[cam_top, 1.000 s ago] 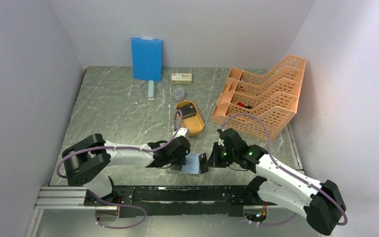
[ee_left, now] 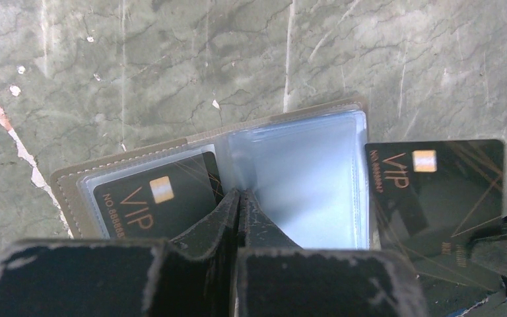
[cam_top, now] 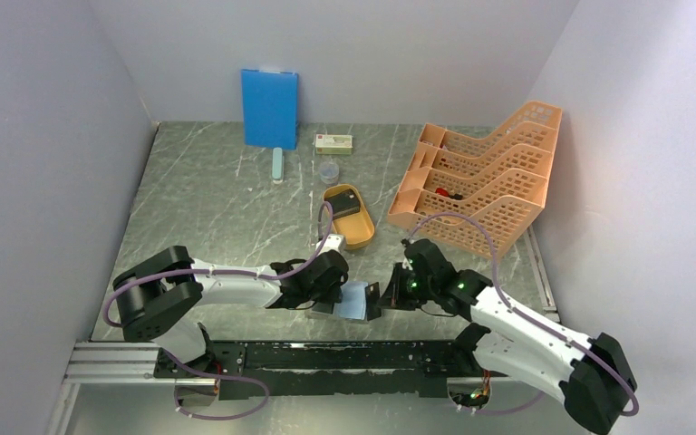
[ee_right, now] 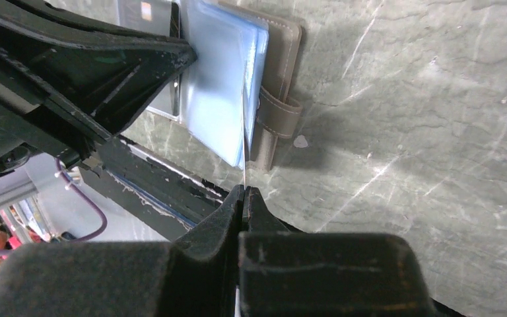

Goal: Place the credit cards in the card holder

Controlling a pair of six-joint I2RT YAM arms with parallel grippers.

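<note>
The open card holder (ee_left: 122,153), brown with clear bluish sleeves, lies on the table in front of the arms. One black VIP card (ee_left: 130,198) sits in its left sleeve. My left gripper is shut on the middle part of the holder, between the two sleeves. The right sleeve (ee_left: 310,165) shows no card inside. Just beyond its right edge is another black VIP card (ee_left: 436,191), gripped at its far end by my right gripper. From the right wrist view that card appears edge-on as a thin line, overlapping the sleeve's edge; whether its tip is inside cannot be told.
Behind the holder stands a yellow basket (cam_top: 362,234) with a dark item (cam_top: 343,203) in it. An orange rack (cam_top: 471,227) fills the back right. The table's left side is free. A brown strap (ee_right: 281,112) sticks out from the holder.
The right gripper has shifted only slightly, a little right, near the sleeve's edge. My left arm and the holder have stayed in place.
</note>
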